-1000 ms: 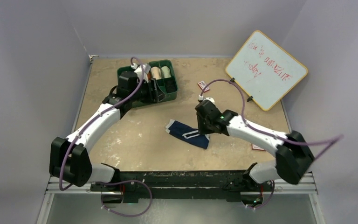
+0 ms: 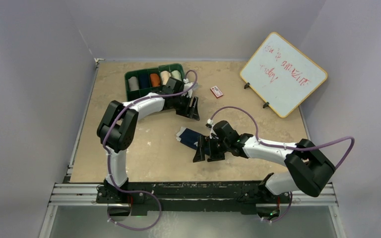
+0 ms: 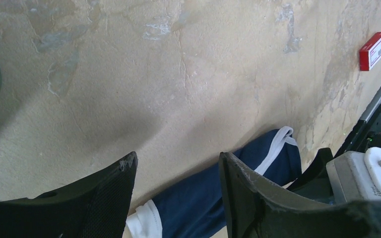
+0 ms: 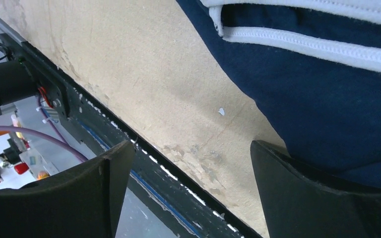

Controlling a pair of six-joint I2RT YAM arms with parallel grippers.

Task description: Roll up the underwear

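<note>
The navy underwear with white trim (image 2: 188, 138) lies folded into a flat strip on the table, slanting down to the right in the top view. Its right end is covered there by my right gripper (image 2: 209, 155), which is open and low over the cloth. In the right wrist view one finger (image 4: 297, 193) borders the navy fabric (image 4: 322, 104), and only bare table shows between the two fingers. My left gripper (image 2: 191, 110) stands open above the table, behind the underwear. From the left wrist, the underwear (image 3: 188, 198) appears beyond and below the open fingers, with nothing gripped.
A green divided box (image 2: 128, 94) with rolled garments stands at the back left, partly behind the left arm. A small red-and-white box (image 2: 217, 91) lies behind the right gripper. The whiteboard (image 2: 284, 74) leans at back right. Table left of the underwear is clear.
The left gripper has moved right, away from over the green box. My right gripper has come forward and down over the underwear's right end. The underwear's visible left end has stayed put.
</note>
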